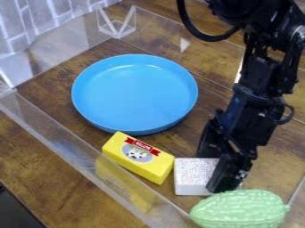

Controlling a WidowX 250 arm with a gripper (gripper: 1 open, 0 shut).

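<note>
My black gripper (pixel 220 160) is open and low over a white speckled block (pixel 192 180) on the wooden surface, its fingers reaching down around the block's right part, which they partly hide. A yellow box (pixel 136 157) with a red label lies just left of the block. A green textured oval object (pixel 238 212) lies just below the block at the bottom right.
A blue plate (pixel 134 91) fills the upper middle-left. Clear plastic walls surround the wooden work area (pixel 53 142), and a pale tiled or quilted surface is at the top left. Bare wood shows right of the plate.
</note>
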